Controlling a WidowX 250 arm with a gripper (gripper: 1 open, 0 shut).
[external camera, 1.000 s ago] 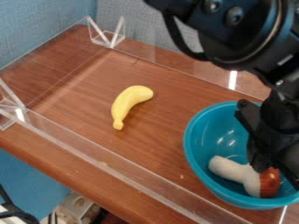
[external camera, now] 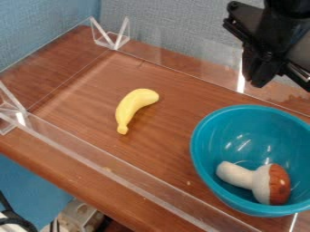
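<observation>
My black gripper (external camera: 260, 59) is high at the top right, above and behind the blue bowl (external camera: 212, 136), and appears shut with nothing visible held. In the bowl lies a toy mushroom (external camera: 251, 179) with a white stem and reddish-brown cap. A yellow banana (external camera: 137, 105) rests on the wooden surface left of the bowl.
Clear plastic walls border the wooden surface (external camera: 97, 154), with white corner brackets (external camera: 111, 38) at the back left and left. Bare wood surrounds the banana.
The gripper has risen from inside the bowl to high above it, uncovering the mushroom, which remains in the bowl. The banana is unmoved.
</observation>
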